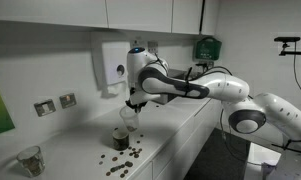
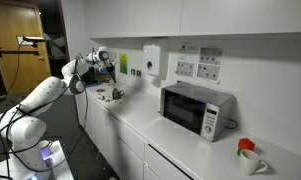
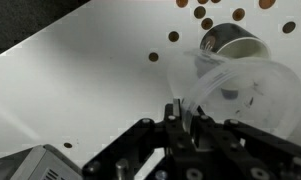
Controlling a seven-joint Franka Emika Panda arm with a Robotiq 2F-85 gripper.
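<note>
A translucent plastic cup [image 1: 130, 120] hangs above the counter, its rim pinched by my gripper. In the wrist view, the cup's clear wall passes between the fingertips and its round mouth spreads to the right. A dark cylindrical mug [image 1: 121, 139] stands on the counter just below and left of the cup in exterior view 1. From the wrist, the mug's open top [image 3: 240, 45] shows beside and partly behind the cup. Brown round pieces [image 3: 173, 36] are scattered on the white counter around the mug. Whether the cup holds anything is unclear.
A clear tumbler holding brown pieces [image 1: 31, 160] stands at the counter's left end. A microwave [image 2: 197, 112] and a white mug [image 2: 249, 162] occupy the counter farther along in exterior view 2. White cabinets [image 1: 155, 14] overhang the work area. Counter right of the dark mug is mostly clear.
</note>
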